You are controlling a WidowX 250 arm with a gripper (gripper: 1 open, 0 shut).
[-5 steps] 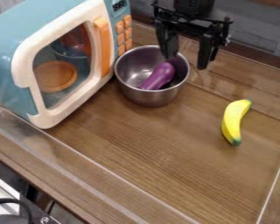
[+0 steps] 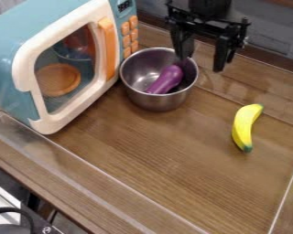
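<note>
A steel bowl (image 2: 146,100) sits on the wooden counter beside the toy microwave, with a purple eggplant (image 2: 168,80) lying inside it. The black gripper (image 2: 200,57) hangs over the back right part of the bowl, its two fingers spread wide, one above the bowl and the other to the right of it, with nothing seen between them. A yellow banana (image 2: 245,126) lies on the counter to the right.
The blue and white microwave (image 2: 39,37) fills the left side, with an orange plate behind its door. The front and middle of the counter (image 2: 161,174) are clear. A wall runs along the back.
The gripper has moved slightly to the right over the last second. The bowl, eggplant and banana look unchanged.
</note>
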